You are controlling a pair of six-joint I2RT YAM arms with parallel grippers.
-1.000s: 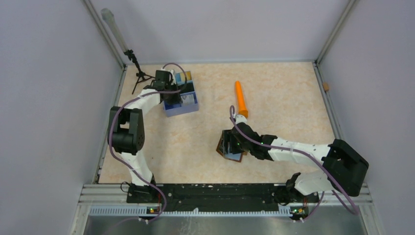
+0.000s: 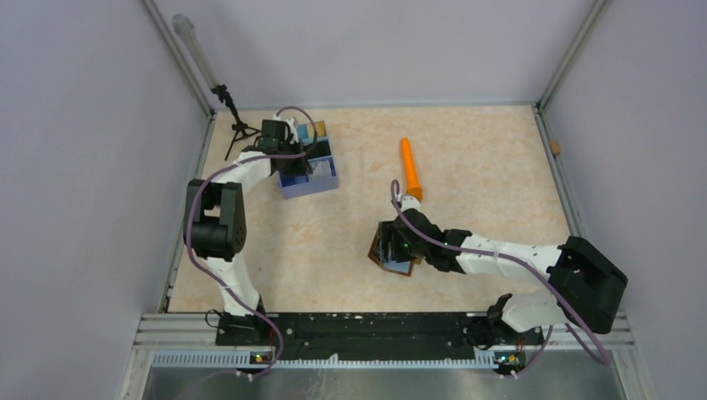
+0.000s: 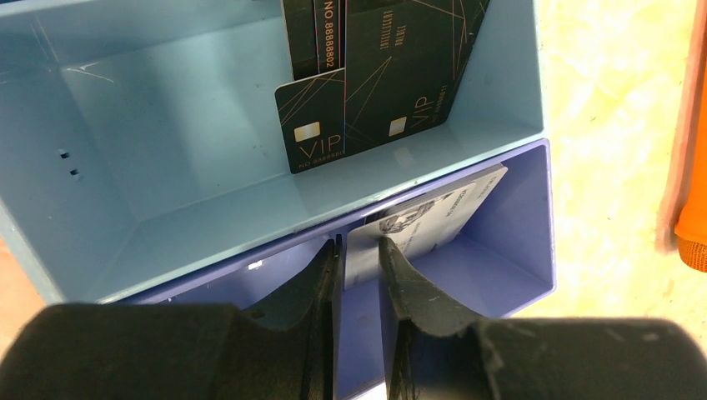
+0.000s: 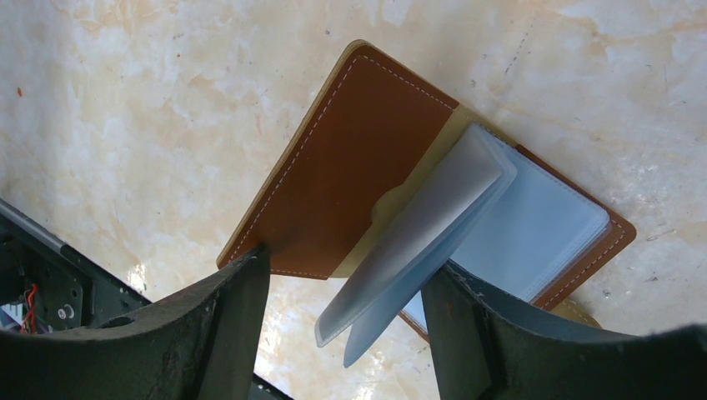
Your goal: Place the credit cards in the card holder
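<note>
In the left wrist view my left gripper is part open in the lower blue compartment, its fingertips at white cards (image 3: 442, 208) leaning there; whether it grips one I cannot tell. Black VIP cards (image 3: 400, 67) stand in the light-blue compartment above. In the right wrist view the brown card holder (image 4: 342, 158) lies open on the table with translucent sleeves (image 4: 525, 225). My right gripper is over it, fingers apart around the raised sleeves; contact with them is unclear.
An orange cylinder (image 2: 409, 167) lies right of the organizer. A black tripod (image 2: 238, 125) stands at the back left. The table's middle and back right are clear.
</note>
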